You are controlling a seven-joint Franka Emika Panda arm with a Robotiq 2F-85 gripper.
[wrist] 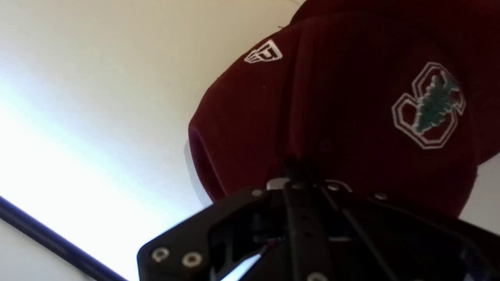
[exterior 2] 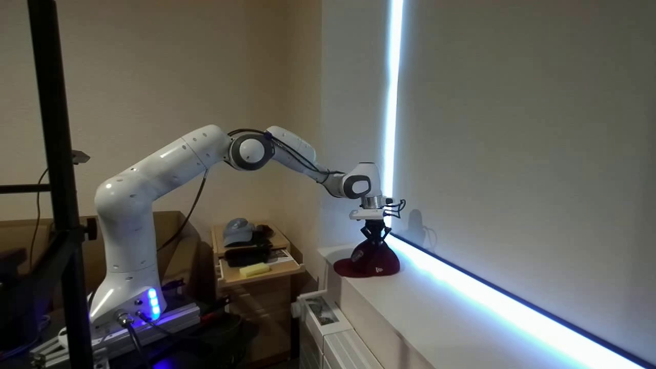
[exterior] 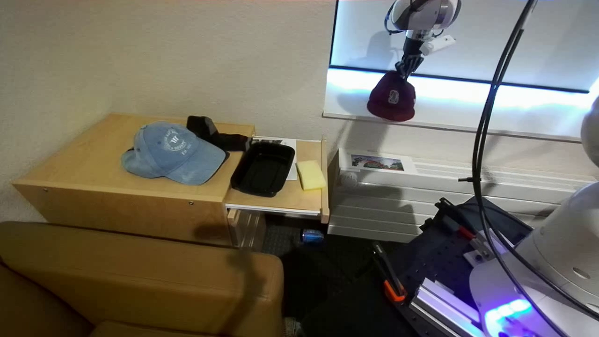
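Note:
A maroon cap [exterior: 391, 98] with an embroidered emblem rests on the white windowsill [exterior 2: 424, 307], its brim to the left in exterior view 2. From above, my gripper [exterior 2: 375, 239] is shut on the top of its crown. In the wrist view the cap's cloth [wrist: 356, 93] creases toward the closed fingertips, and the thin pinch itself is dark and partly hidden.
A blue cap [exterior: 174, 151], a dark cloth [exterior: 216, 134], a black tray [exterior: 264, 168] and a yellow sponge [exterior: 311, 174] occupy the wooden cabinet and its open drawer. The window blind [exterior 2: 523, 154] stands close behind my gripper. Sill is clear to the right.

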